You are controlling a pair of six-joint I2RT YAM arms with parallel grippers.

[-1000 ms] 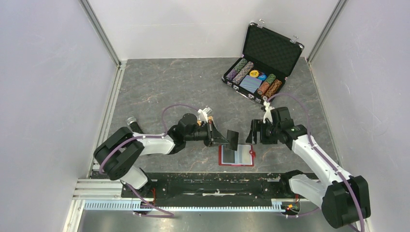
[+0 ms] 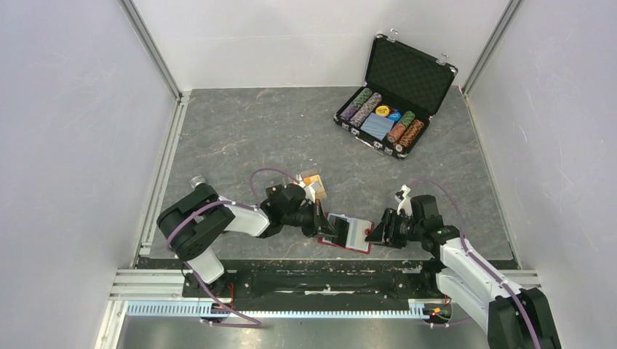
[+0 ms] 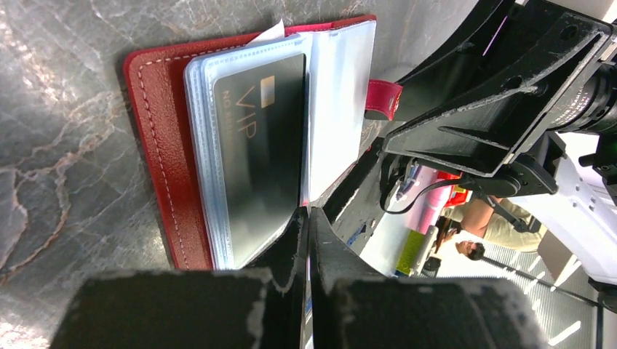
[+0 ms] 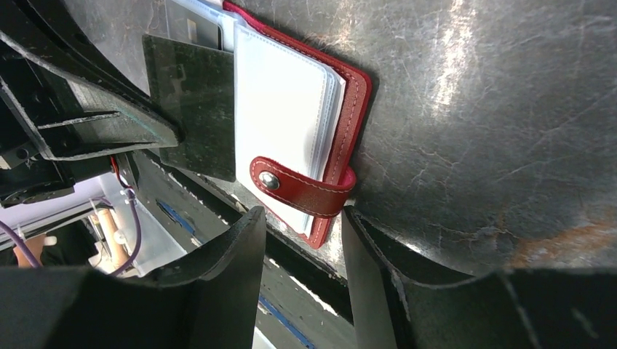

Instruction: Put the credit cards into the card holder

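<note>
The red card holder (image 2: pixel 357 248) (image 3: pixel 162 145) (image 4: pixel 353 102) lies open near the front edge, with clear sleeves and a black VIP card (image 3: pixel 258 160). A snap strap (image 4: pixel 298 189) is at its right. My left gripper (image 2: pixel 324 229) is shut at the sleeves; in the right wrist view a dark card (image 4: pixel 189 102) extends from beside its fingers over the holder. My right gripper (image 2: pixel 375 229) is part open around the strap's end, low over the holder's right side.
An open chip case (image 2: pixel 396 65) stands at the back right. A small box (image 2: pixel 315 185) sits behind the left gripper. The back left of the table is clear.
Both grippers have come down toward the front of the table onto the holder, the left carrying the dark card down. The holder has shifted and turned slightly leftward.
</note>
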